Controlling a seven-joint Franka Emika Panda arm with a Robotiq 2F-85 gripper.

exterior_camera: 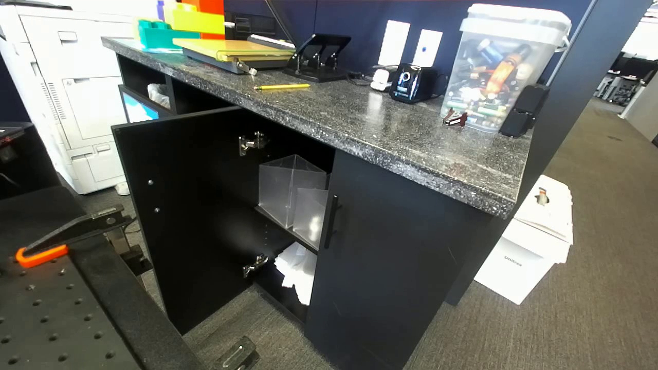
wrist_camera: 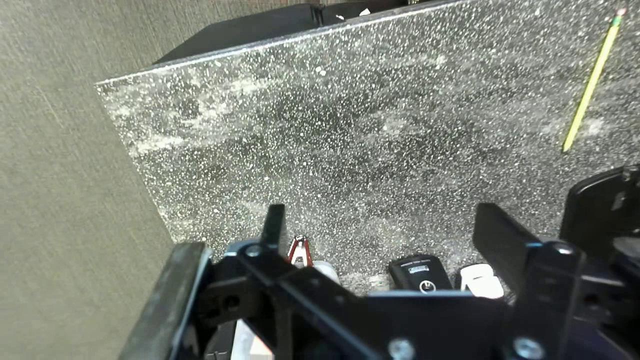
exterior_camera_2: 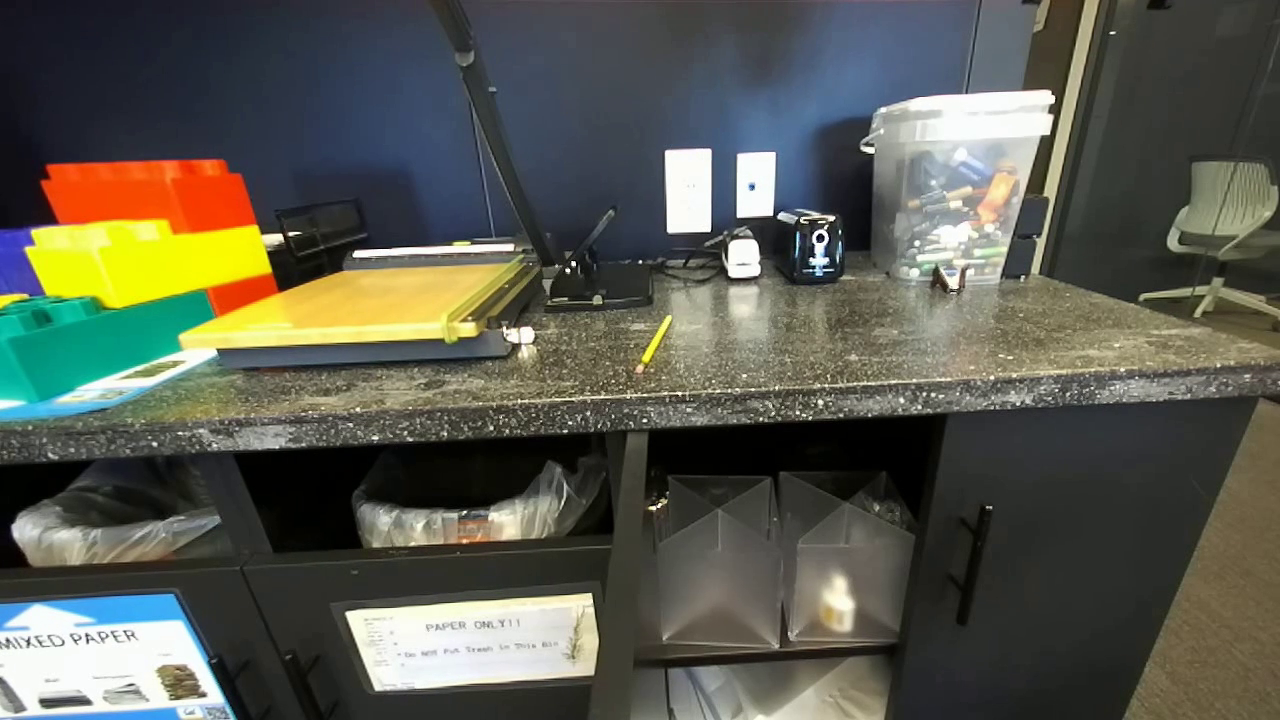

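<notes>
In the wrist view my gripper stands open over the speckled countertop, its two black fingers wide apart and nothing held between them. Neither exterior view shows the gripper or arm. A yellow pencil [wrist_camera: 591,87] lies on the counter beyond the right finger; from the front the same pencil [exterior_camera_2: 654,344] rests right of the paper cutter [exterior_camera_2: 360,306]. One black cabinet door [exterior_camera: 185,209] is swung open, exposing clear plastic holders [exterior_camera: 290,188] on a shelf. The neighbouring door [exterior_camera: 395,246] is closed.
At the counter's back stand a clear bucket of markers [exterior_camera_2: 956,192], a black electric device [exterior_camera_2: 811,247], a staple remover [exterior_camera_2: 949,278] and a black hole punch [exterior_camera_2: 600,282]. Large toy bricks [exterior_camera_2: 144,264] occupy the left end. The counter's front right is clear.
</notes>
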